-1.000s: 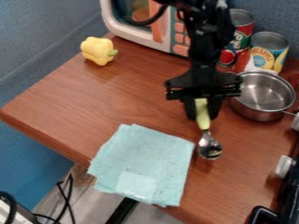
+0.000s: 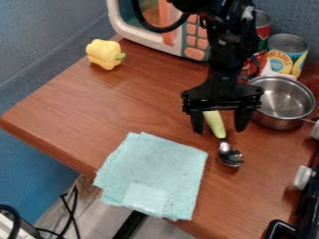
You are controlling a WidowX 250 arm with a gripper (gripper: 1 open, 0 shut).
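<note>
The black gripper (image 2: pixel 219 119) hangs over the wooden table at centre right, its two fingers spread apart on either side of a pale yellow-green handle (image 2: pixel 214 122). The handle belongs to a steel spoon or ladle whose bowl (image 2: pixel 230 157) lies toward the front. Whether the fingers touch the handle cannot be seen clearly, but the gap between them is wide.
A steel pot (image 2: pixel 283 101) stands to the right, with cans (image 2: pixel 286 51) behind it. A toy microwave (image 2: pixel 169 37) is at the back, a yellow pepper (image 2: pixel 104 54) at back left, a folded cloth (image 2: pixel 149 177) at front. The table's left (image 2: pixel 69 117) is clear.
The gripper's fingers appear wider apart and slightly nearer the front. The spoon's bowl has shifted a little to the right.
</note>
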